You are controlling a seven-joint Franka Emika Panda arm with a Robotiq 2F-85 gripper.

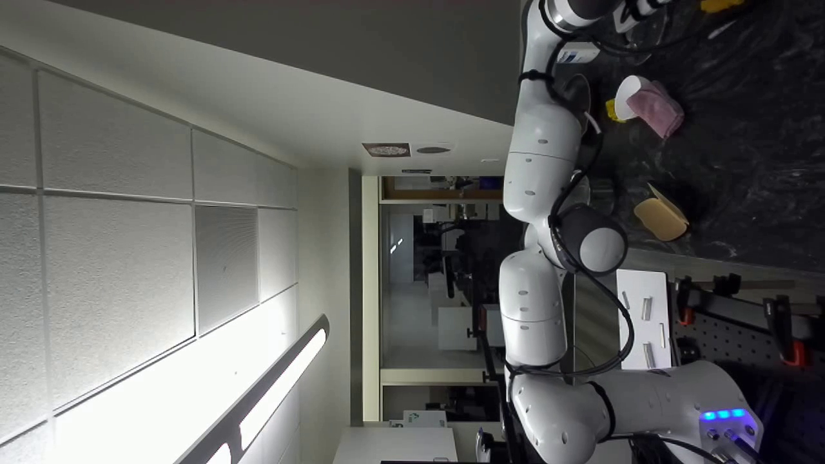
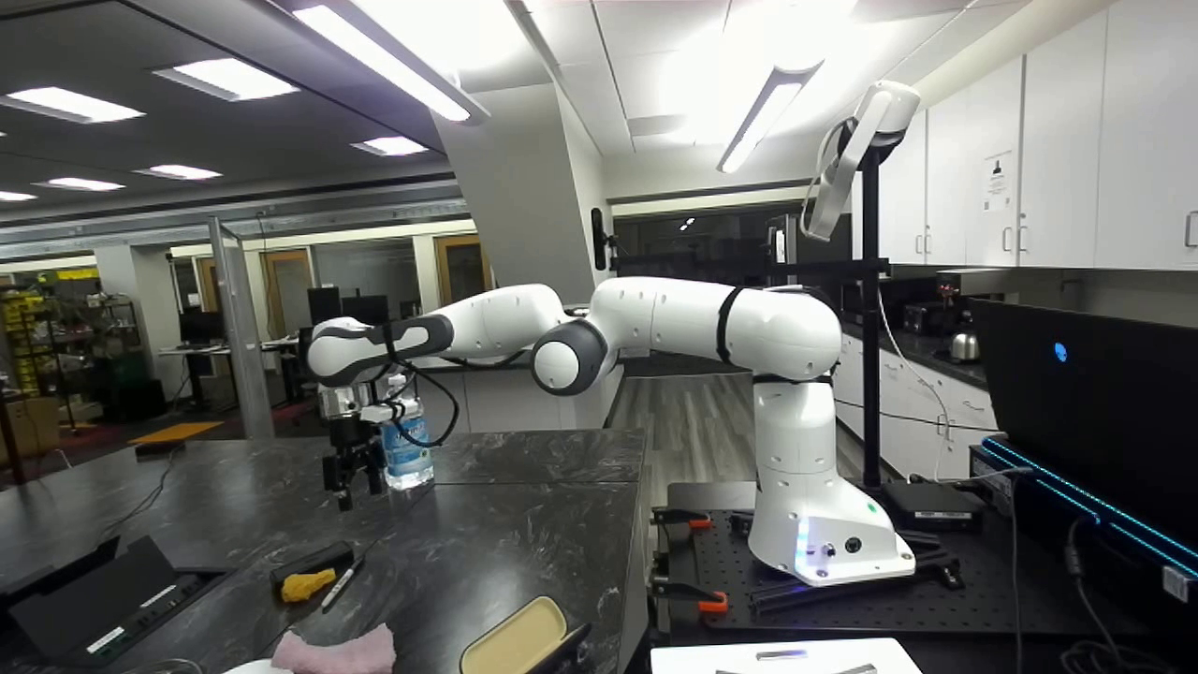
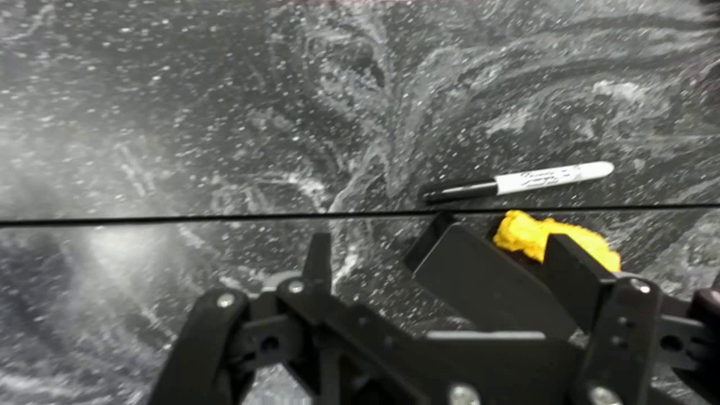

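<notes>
My gripper is open above the dark marbled table, its two black fingers wide apart. In the wrist view, a black box-like case lies below the gap, partly hidden by the gripper. A crumpled yellow cloth rests against it, behind the right finger. Just beyond the table seam lies a white marker with a black cap, clear of the fingers. Exterior view 2 has the gripper hanging over the table beside a water bottle.
A pink cloth hangs over a white container. Nearer the table edge sits an opened tan case. A black folded device stands at the left in exterior view 2. Bare tabletop lies between bottle and tan case.
</notes>
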